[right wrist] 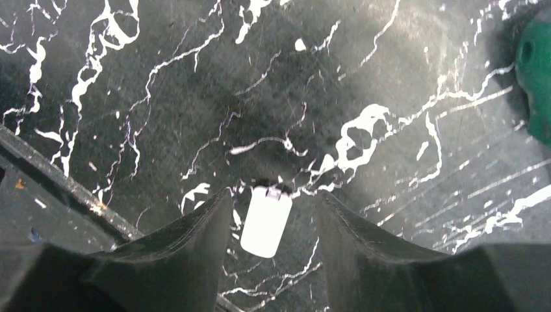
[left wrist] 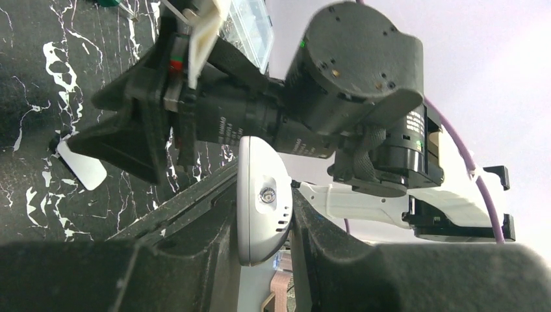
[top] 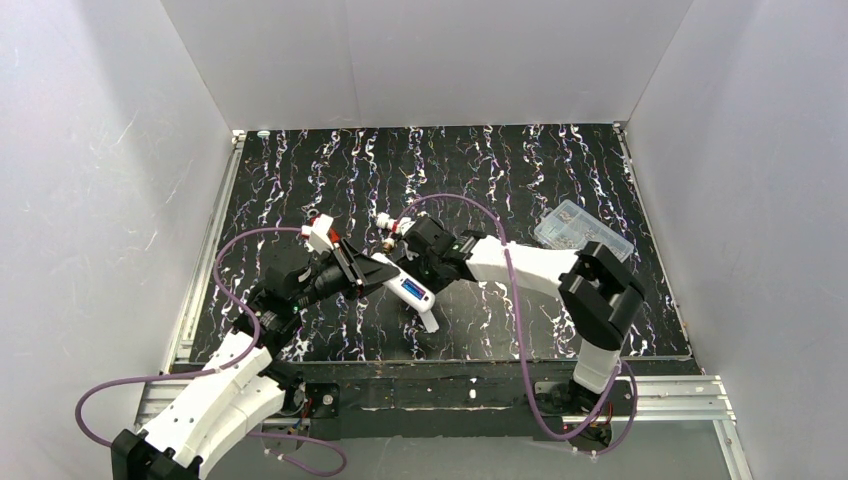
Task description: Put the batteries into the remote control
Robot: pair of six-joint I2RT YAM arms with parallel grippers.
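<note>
My left gripper is shut on the white remote control (left wrist: 263, 195), which is held in the air with its screen up in the top view (top: 405, 285). A white battery cover (right wrist: 265, 221) lies on the black marbled table below, also under the remote in the top view. My right gripper is above the table near the cover, its fingers apart with nothing seen between them. In the top view its tip is hidden behind the arm and the remote. I see no batteries clearly.
A clear plastic box (top: 583, 232) with small items stands at the right. White pipe fittings (top: 390, 222) lie behind the arms, and a green object (right wrist: 534, 78) is at the edge of the right wrist view. The back of the table is mostly clear.
</note>
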